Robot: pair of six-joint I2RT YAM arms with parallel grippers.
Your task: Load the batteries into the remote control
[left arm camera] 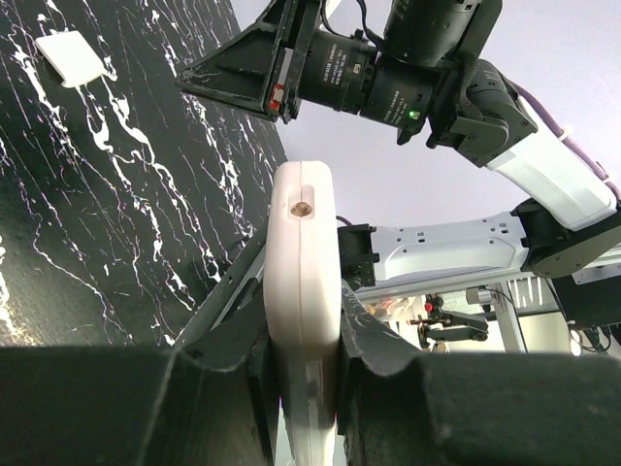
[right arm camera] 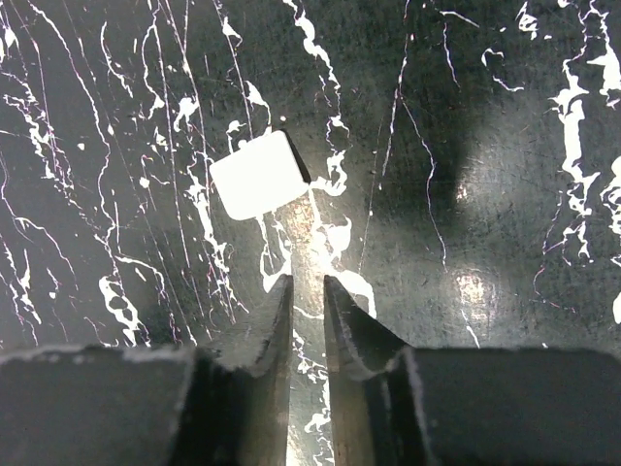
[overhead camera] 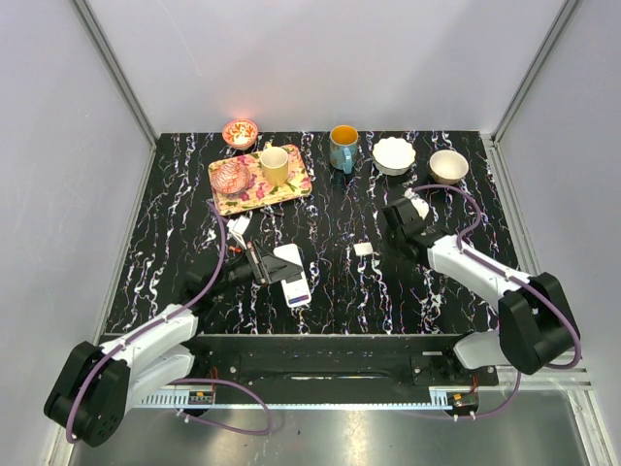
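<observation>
In the top view my left gripper point(overhead camera: 278, 271) is shut on the white remote control point(overhead camera: 294, 282), left of centre. The left wrist view shows the remote point(left arm camera: 304, 248) end-on, standing up between the dark fingers; its battery bay cannot be seen there. My right gripper is a little open, a narrow gap showing between its fingertips and nothing in it. It hangs over the table, right of a small white flat piece point(overhead camera: 363, 249), perhaps the battery cover. No battery can be made out.
At the back left, a flowered tray point(overhead camera: 218, 205) holds a yellow mug point(overhead camera: 275, 167). A blue mug point(overhead camera: 343, 152) and two pale bowls point(overhead camera: 393, 155) stand along the back. Black tabletop point(overhead camera: 335, 301), bare but for the small white piece, lies between the arms.
</observation>
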